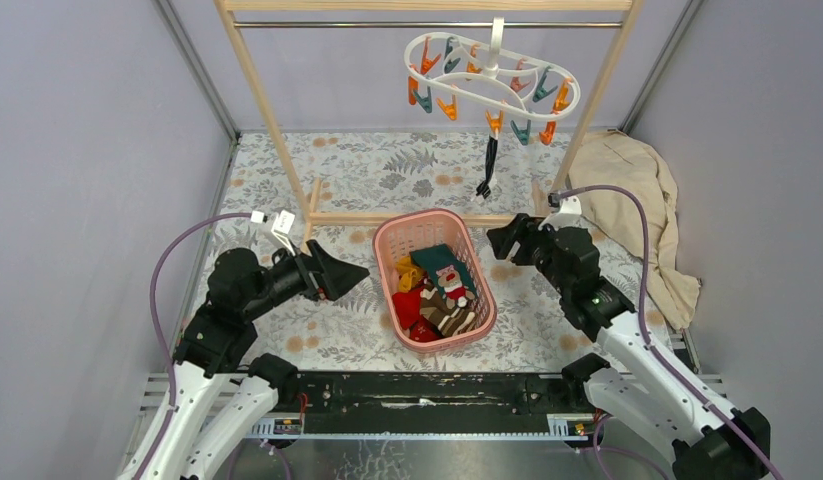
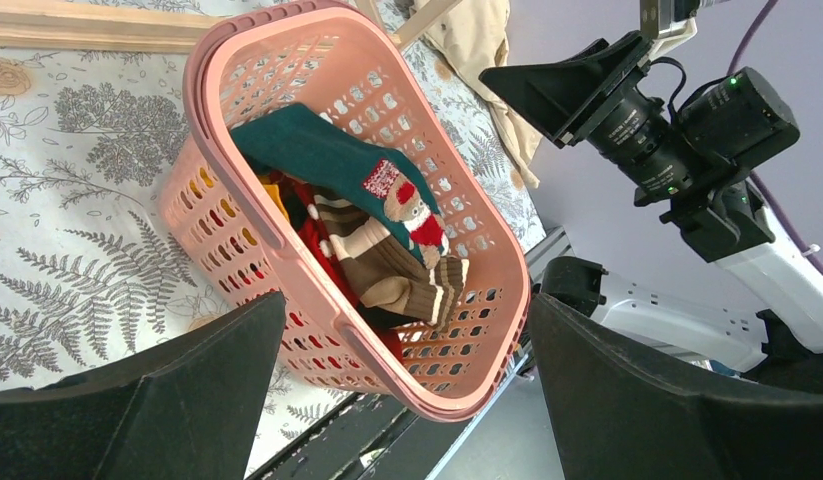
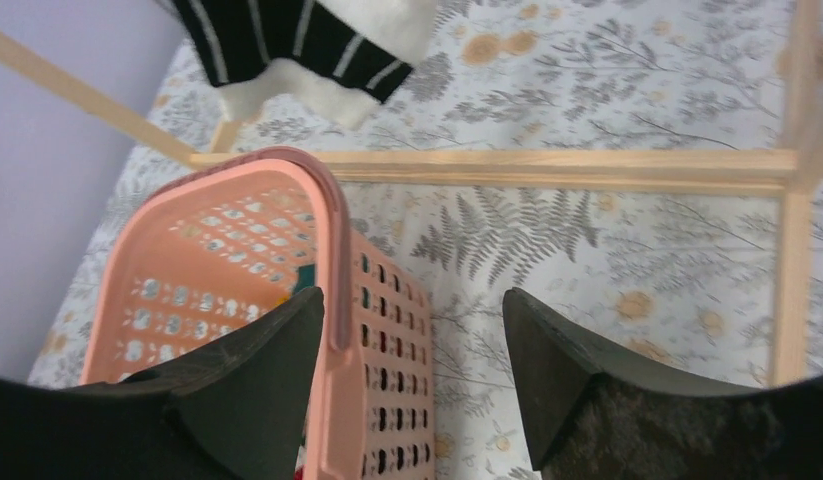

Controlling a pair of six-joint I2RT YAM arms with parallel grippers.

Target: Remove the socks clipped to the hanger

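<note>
The white oval hanger (image 1: pixel 477 100) with orange and teal clips hangs from the rail at upper right. One black-and-white striped sock (image 1: pixel 491 165) dangles from an orange clip (image 1: pixel 495 122) at its front. In the right wrist view the lower end of that sock (image 3: pixel 317 55) crosses the top edge, apart from the fingers. My right gripper is open, its fingers spread part way with nothing between them; it stands below and in front of the sock. Left of the basket, my left gripper is open and empty. A pink basket (image 1: pixel 386 290) holds several socks, including a green one (image 2: pixel 317 150).
The wooden frame's lower bar (image 1: pixel 357 218) runs behind the basket. A beige cloth (image 1: pixel 637 190) lies at the right wall. Patterned floor is bare left of the basket and behind the bar.
</note>
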